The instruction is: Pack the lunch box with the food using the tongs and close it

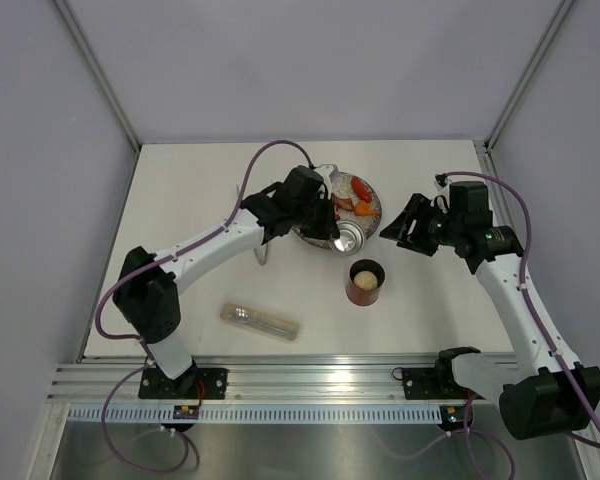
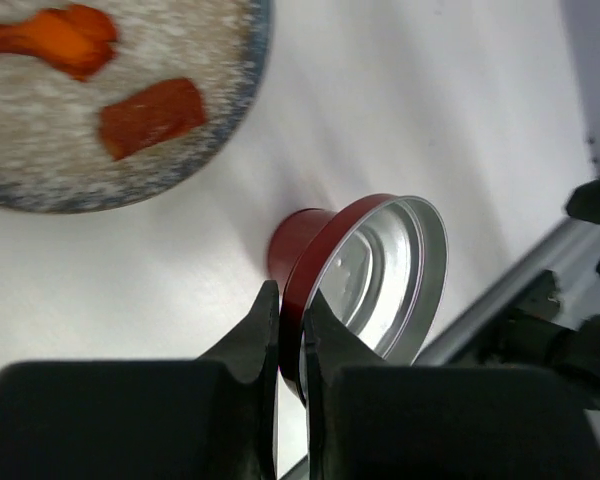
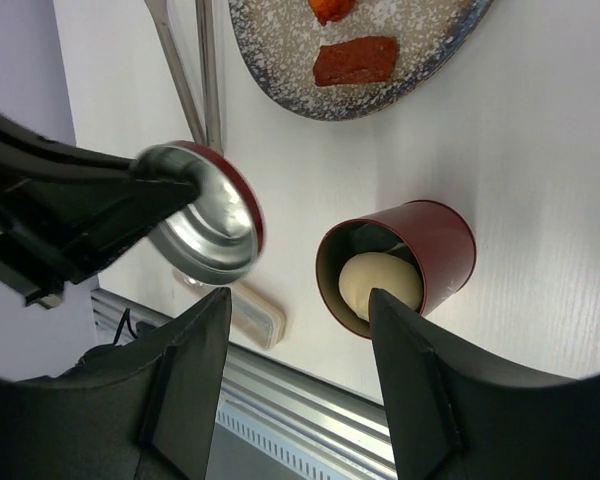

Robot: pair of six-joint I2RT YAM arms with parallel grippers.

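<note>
A steel-and-red metal lid [image 2: 400, 280] hangs in my left gripper, which is shut on its rim; in the top view it is over the front of the food plate [image 1: 372, 205]. The dark red lunch box [image 3: 445, 255] stands open on the table just below, a pale round bun [image 3: 378, 280] inside. My right gripper is open with nothing between its fingers, up and to the right of the lunch box in the top view.
Chopsticks or long utensils [image 3: 208, 90] lie left of the plate. A shallow case with cutlery [image 1: 260, 322] is at the front left. The table's right part is clear.
</note>
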